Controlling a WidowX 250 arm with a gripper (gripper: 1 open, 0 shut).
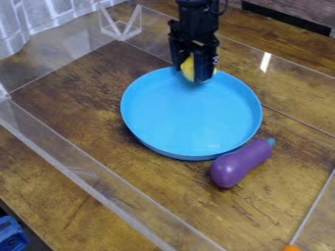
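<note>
My black gripper point(194, 53) reaches down from the top of the camera view to the far rim of a blue plate point(190, 116). It is shut on a yellow object point(189, 70), which is partly hidden by the fingers. A purple eggplant point(240, 163) lies at the right of the plate's near side, on the wooden surface.
The wooden surface point(78, 103) is clear left of the plate and below it. Clear strips or walls run along the left and lower right. A small blue object point(8, 235) is at the bottom left, an orange one point(291, 246) at the bottom right edge.
</note>
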